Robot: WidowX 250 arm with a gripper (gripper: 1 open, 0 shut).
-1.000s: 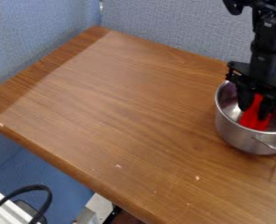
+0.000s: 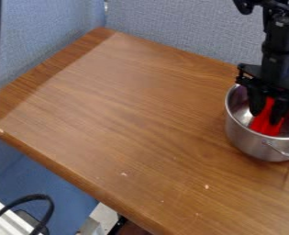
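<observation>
A steel pot [image 2: 247, 139] stands on the wooden table at the right edge of the camera view. A red object [image 2: 267, 125] is inside it. My black gripper [image 2: 272, 103] reaches down into the pot over the red object. The fingertips are mostly hidden by the pot and the dark wrist, so I cannot tell whether they grip it.
The wooden table [image 2: 122, 119] is bare across its middle and left. Grey-blue panels [image 2: 165, 27] stand behind it. Black cables [image 2: 24, 202] show at the lower left, off the table.
</observation>
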